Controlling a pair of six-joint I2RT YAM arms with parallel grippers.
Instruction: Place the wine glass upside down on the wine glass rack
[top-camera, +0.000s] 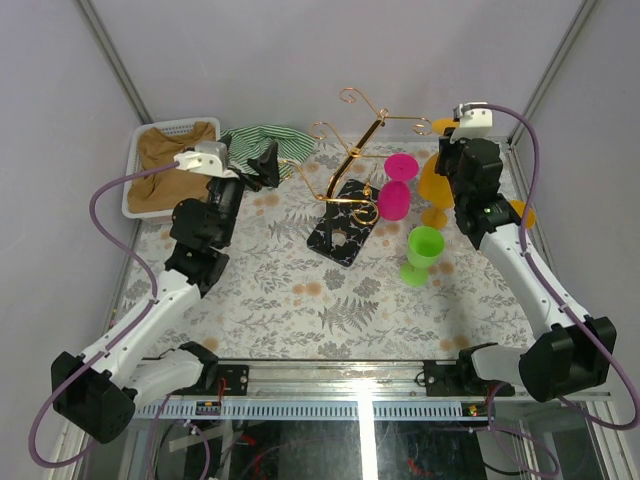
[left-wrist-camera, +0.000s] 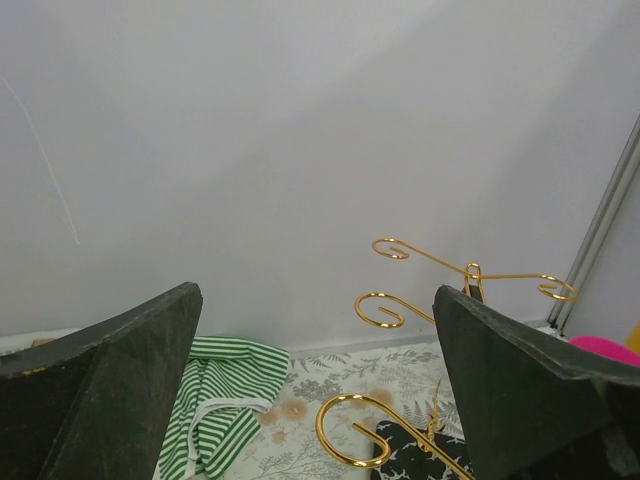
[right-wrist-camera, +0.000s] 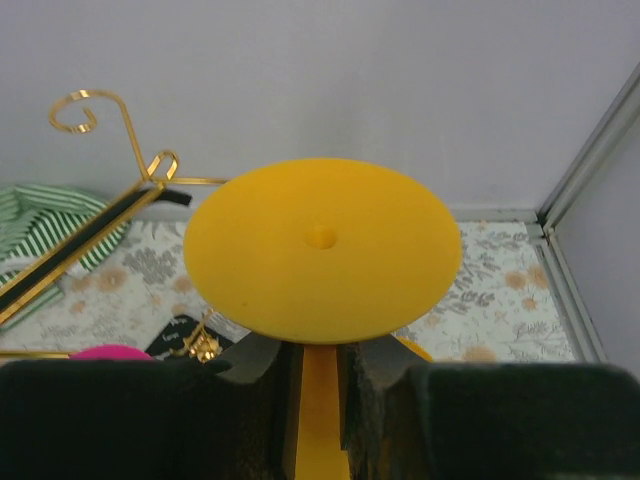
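Observation:
My right gripper (top-camera: 450, 140) is shut on an upside-down yellow wine glass (top-camera: 435, 180) at the right of the table; in the right wrist view its round foot (right-wrist-camera: 321, 270) faces up above the fingers. The gold rack (top-camera: 341, 165) with curled hooks stands mid-table, left of that glass; its hooks (left-wrist-camera: 398, 250) also show in the left wrist view. My left gripper (top-camera: 255, 165) stands open by the rack's left hook, nothing between its fingers.
A pink glass hangs upside down from the rack; a green glass (top-camera: 424, 250) and another yellow glass (top-camera: 524, 210) stand at the right. A white basket (top-camera: 135, 170) and striped cloth (top-camera: 250, 140) lie back left. The front left is clear.

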